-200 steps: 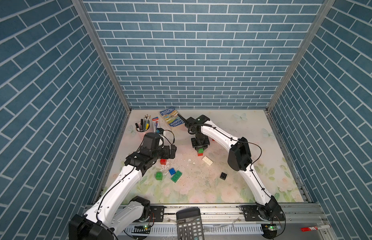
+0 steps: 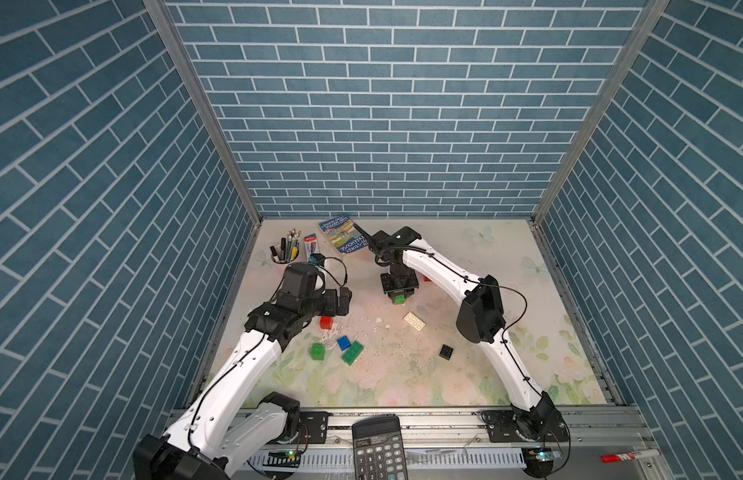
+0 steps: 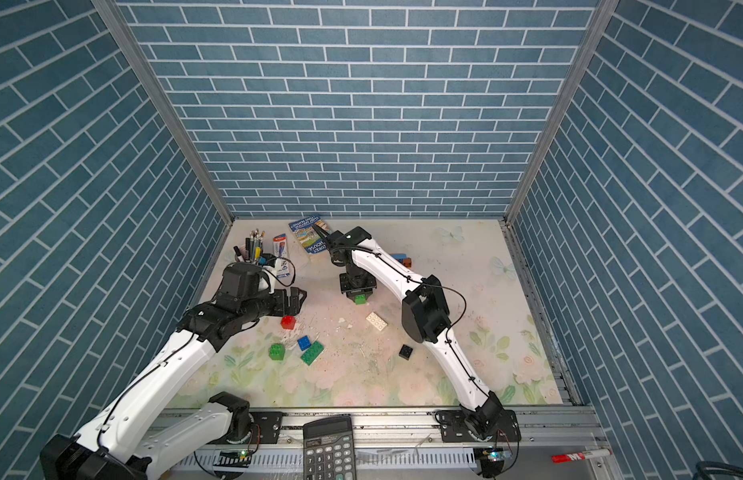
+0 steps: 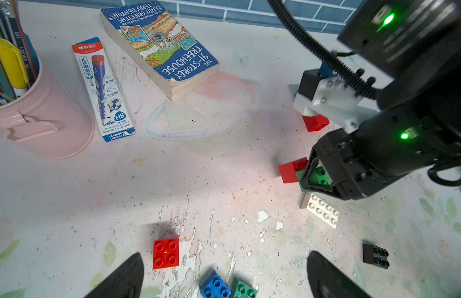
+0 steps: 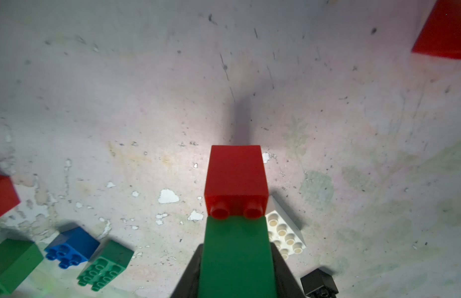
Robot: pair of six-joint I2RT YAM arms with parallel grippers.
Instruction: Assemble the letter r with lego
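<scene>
My right gripper is shut on a green brick (image 5: 237, 245). A red brick (image 5: 236, 173) sits against that brick's far end, its studs toward the green. In the left wrist view the pair, red brick (image 4: 289, 171) and green brick (image 4: 320, 175), pokes out sideways from the right gripper, near the white brick (image 4: 321, 210). Whether the pair touches the table, I cannot tell. My left gripper (image 2: 340, 302) stands open and empty over the left side, its dark fingers (image 4: 122, 279) spread apart above a loose red brick (image 4: 166, 253).
Loose blue (image 2: 343, 342), dark green (image 2: 352, 353) and light green (image 2: 317, 351) bricks lie front left. A black brick (image 2: 446, 351) lies front right. Another red brick (image 4: 315, 122) is behind the right gripper. Book (image 4: 161, 47) and pen cup (image 4: 39, 111) stand at the back left.
The right gripper has shifted and turned slightly. In the top left view, red showed below its green brick a second ago; now only green shows. The left arm has barely moved.
</scene>
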